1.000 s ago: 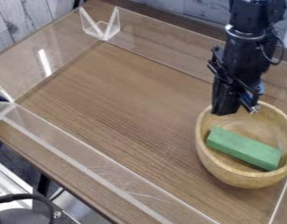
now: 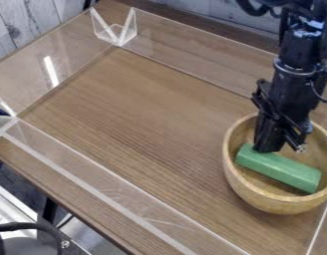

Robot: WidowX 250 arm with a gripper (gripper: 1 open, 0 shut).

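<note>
A wooden bowl (image 2: 273,201) sits at the right of the table, holding a green rectangular block (image 2: 289,174) that lies tilted along its floor. My black gripper (image 2: 263,143) reaches down from the upper right into the bowl, its tip just over the upper left end of the block. It looks shut, and whether it touches the block is unclear.
The wooden table (image 2: 127,120) is clear across its middle and left, with transparent strips along its edges and a clear bracket (image 2: 116,32) at the back left. A dark object (image 2: 27,237) sits at the bottom left corner.
My gripper has moved down into the bowl, closer to the green block's left end. The bowl and block look almost unmoved.
</note>
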